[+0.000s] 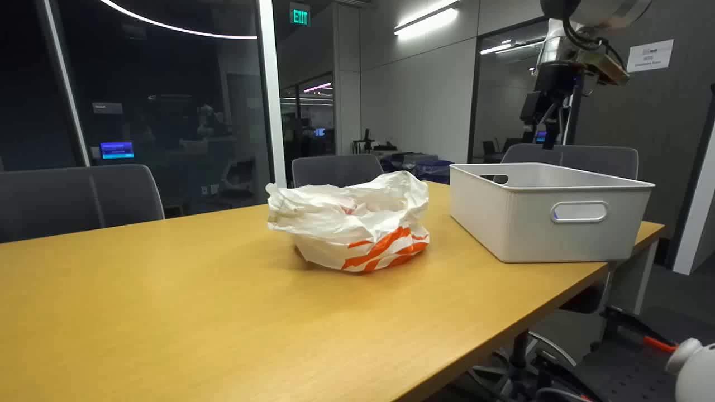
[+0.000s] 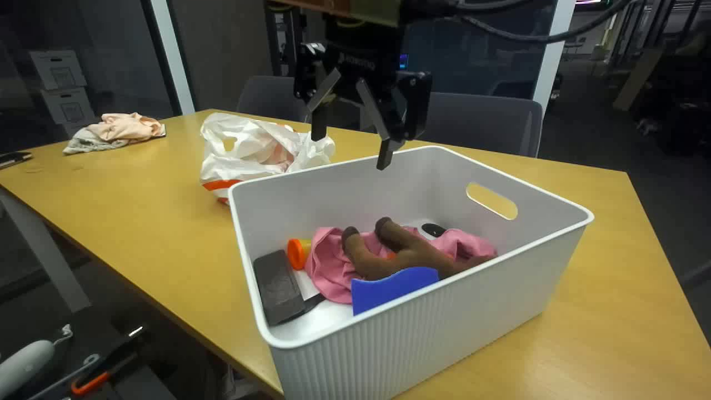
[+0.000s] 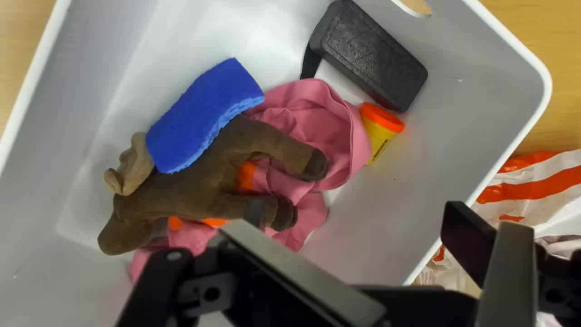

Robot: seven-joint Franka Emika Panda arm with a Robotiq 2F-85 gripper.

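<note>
My gripper (image 2: 351,145) stands open above the bin's far side, nothing between its fingers. The white bin (image 2: 413,340) holds a brown plush toy (image 3: 212,169) lying on pink cloth (image 3: 310,120). A blue sponge-like piece (image 3: 204,117) rests on the toy. Near one corner are a black case (image 3: 373,52) and a yellow tub with an orange lid (image 3: 381,125). Part of a dark oval on white (image 2: 433,230) shows at the bin's far side. Beside the bin sits a crumpled white plastic bag (image 1: 348,214) with orange stripes; pinkish contents show in its opening.
Folded peach and grey cloth (image 2: 120,130) lies at the table's far end, with a dark flat object (image 2: 13,159) nearby. A wide stretch of the wooden table (image 1: 167,301) is clear. Chairs (image 1: 74,201) stand along its far side.
</note>
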